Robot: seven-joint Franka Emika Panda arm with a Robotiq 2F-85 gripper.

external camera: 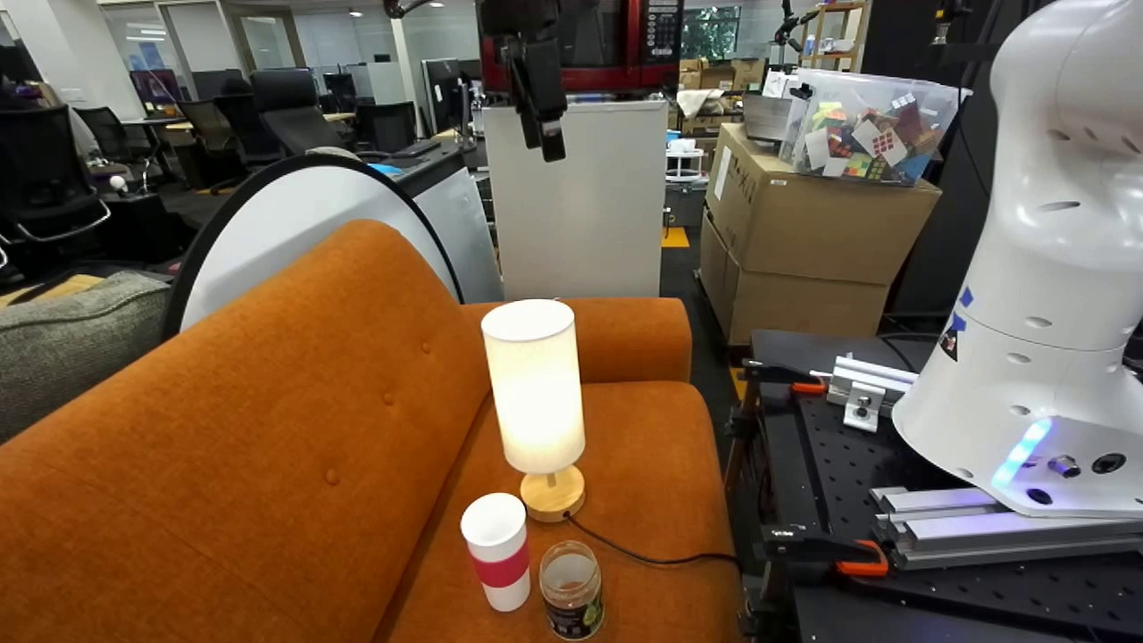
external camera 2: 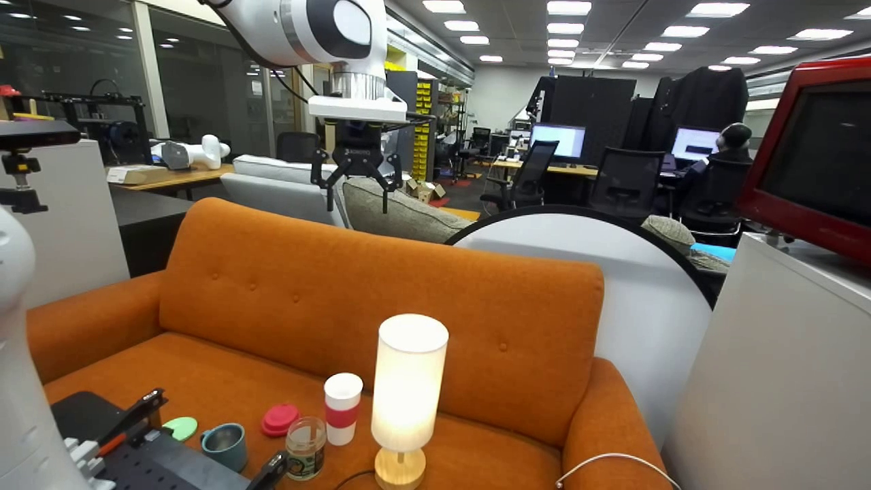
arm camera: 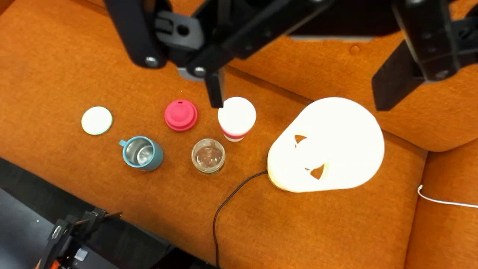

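High above the sofa hangs my gripper [external camera 2: 357,204], its fingers wide open and empty. On the orange seat a lit lamp [external camera 2: 409,384] with a wooden base stands upright. Beside it is a white cup [arm camera: 237,116] with a red band, open at the top, and a clear glass jar [arm camera: 208,156] without a lid. A red lid [arm camera: 181,115] lies flat near the cup. Farther along are a blue mug [arm camera: 142,153] with a steel inside and a pale green-rimmed lid [arm camera: 96,120]. In the wrist view the fingers appear above these things, touching none.
The sofa backrest [external camera 2: 326,286] rises behind the objects. A black lamp cord [arm camera: 222,205] runs across the seat to its front edge. A white cable [external camera 2: 616,457] lies over the armrest. A red microwave [external camera 2: 825,155] sits on a white cabinet. Bare seat surrounds the mug.
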